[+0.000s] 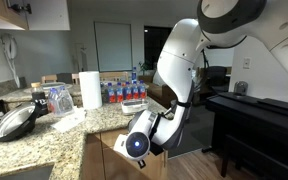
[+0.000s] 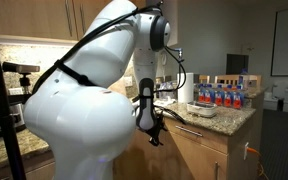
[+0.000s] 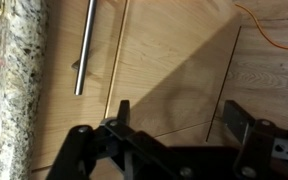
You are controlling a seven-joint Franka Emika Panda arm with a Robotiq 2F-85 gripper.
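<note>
My gripper is open, its two dark fingers wide apart and nothing between them in the wrist view. It points down in front of the wooden cabinet [image 2: 195, 155], below the counter's top edge. A straight metal handle [image 3: 87, 45] shows at the upper left of the wrist view, apart from the fingers. Exterior view 2 also shows a bar handle [image 2: 189, 131] on the cabinet front, to the right of the gripper. In exterior view 1 the wrist hides part of the cabinet front.
The granite counter [image 1: 106, 121] carries several bottles [image 1: 125, 93], a paper towel roll [image 1: 90, 90] and a dark pan [image 1: 18, 122]. Its edge [image 3: 20, 90] runs down the left of the wrist view. An orange cable [image 3: 267, 38] lies on the floor, which looks mostly open there.
</note>
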